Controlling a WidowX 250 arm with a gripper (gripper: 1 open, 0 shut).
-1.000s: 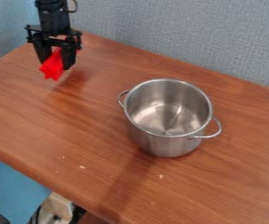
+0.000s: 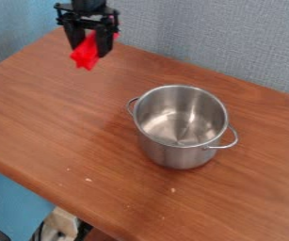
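My black gripper (image 2: pixel 88 36) is at the upper left, raised over the back of the wooden table, shut on a bright red object (image 2: pixel 85 57) that hangs below it; its exact shape is hard to tell. A steel pot (image 2: pixel 157 144) with two side handles stands on the table right of centre, apart from the gripper and the red object. The inside of the pot looks empty.
The wooden table (image 2: pixel 58 132) is clear on the left and to the right of the pot. A textured grey wall (image 2: pixel 222 42) runs behind it. Cables and small items lie off the table's front-left edge.
My gripper has moved right and up with the red object, away from the left end of the table. The pot has stayed in place.
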